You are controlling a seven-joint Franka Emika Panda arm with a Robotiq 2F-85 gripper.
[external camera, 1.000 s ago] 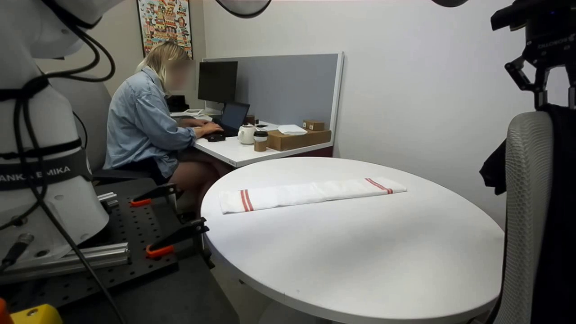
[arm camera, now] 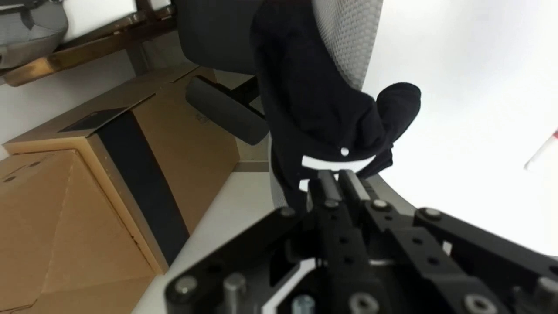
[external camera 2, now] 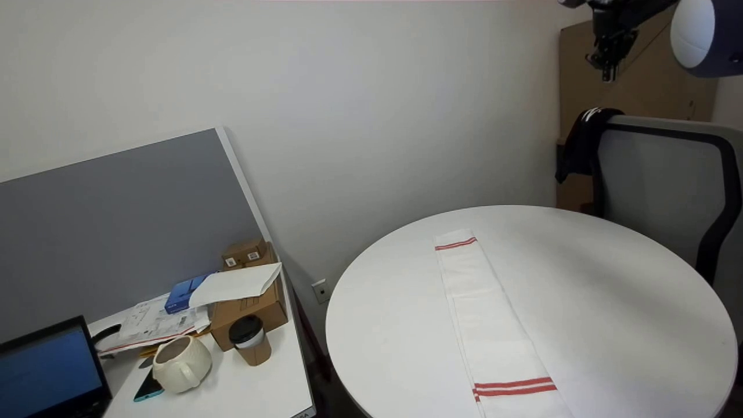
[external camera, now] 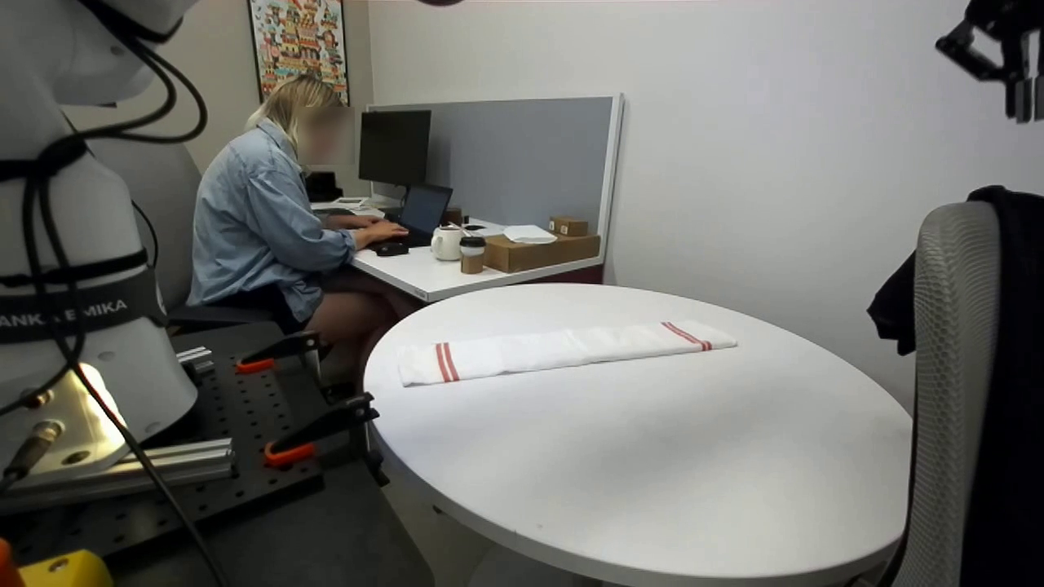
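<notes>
A black garment (external camera: 1013,391) hangs over the back of the mesh chair (external camera: 949,391) at the right. My gripper (external camera: 1031,106) is in the air above the chair back, apart from the garment in the first exterior view. In the second exterior view, the gripper (external camera 2: 609,75) is also clear of the garment (external camera 2: 583,143). From the wrist, my gripper looks shut: its fingers stand close together, and no cloth shows between them. Beyond the fingertips lies the garment (arm camera: 319,99) with white marks. A folded white towel (external camera 2: 480,306) with red stripes lies flat on the round table (external camera 2: 613,313).
Most of the tabletop is bare around the towel. A side desk (external camera: 431,284) at the back holds a white mug (external camera 2: 182,363), a lidded paper cup (external camera 2: 251,341) and boxes. Someone sits there at a laptop (external camera: 426,210). Large cardboard boxes (arm camera: 62,220) stand beyond the chair.
My gripper has risen from the top of the chair back, and its fingers have come closer together. The garment still hangs on the chair, and the towel has not moved.
</notes>
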